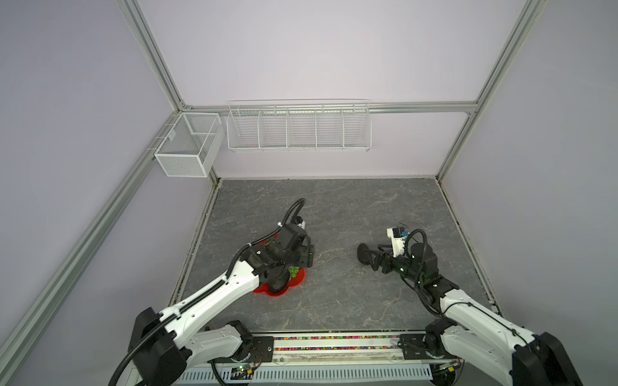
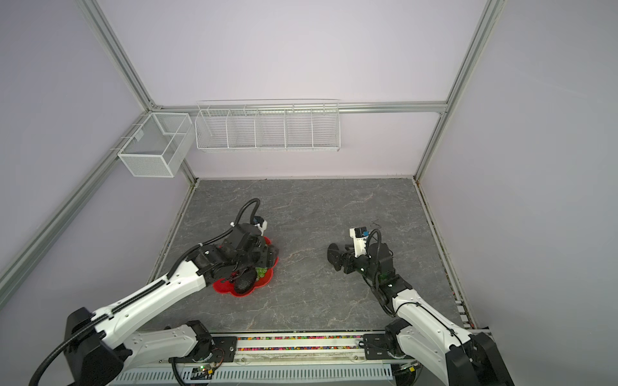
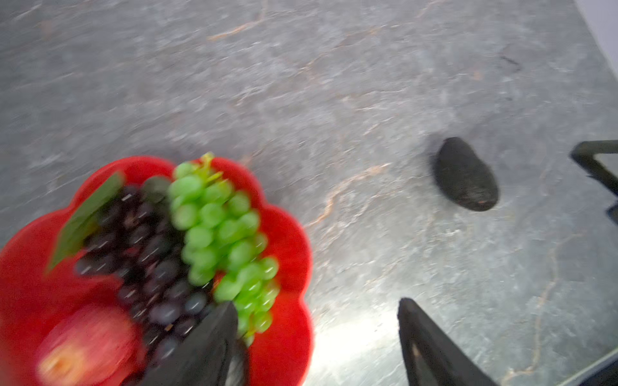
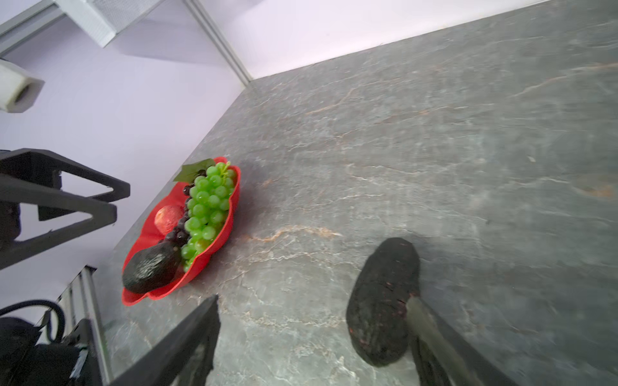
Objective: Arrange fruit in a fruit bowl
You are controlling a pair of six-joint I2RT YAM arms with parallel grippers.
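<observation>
A red flower-shaped bowl [image 3: 289,257] on the left holds dark grapes [image 3: 154,257], green grapes [image 3: 215,228], a pink fruit [image 3: 90,344], a leaf [image 3: 83,218] and an avocado [image 4: 149,267] at its near side. A second dark avocado [image 4: 383,296] lies on the table right of the bowl. My left gripper is raised over the bowl's right edge, open and empty. My right gripper is open, short of the near end of that lone avocado, low over the table, with no grip showing.
Two white wire baskets [image 1: 297,146] hang on the back and left walls. The grey table [image 1: 334,206] is clear behind the bowl and avocado. Walls and metal rails bound the space.
</observation>
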